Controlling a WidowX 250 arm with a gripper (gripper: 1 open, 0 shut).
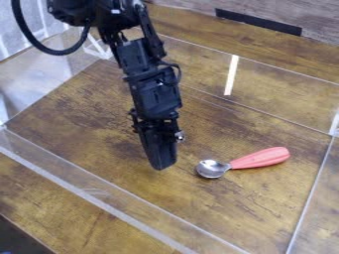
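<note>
A metal scoop with a pink handle (263,158) lies on the wooden table (93,198), its bowl (212,168) pointing left. My dark gripper (161,151) hangs low over the table, to the left of the scoop's bowl and apart from it. Its fingers face down, and whether they are open or shut is hard to make out.
Clear plastic panels run along the left side and across the front of the table. A white strip (232,74) lies toward the back. The table around the scoop is mostly bare.
</note>
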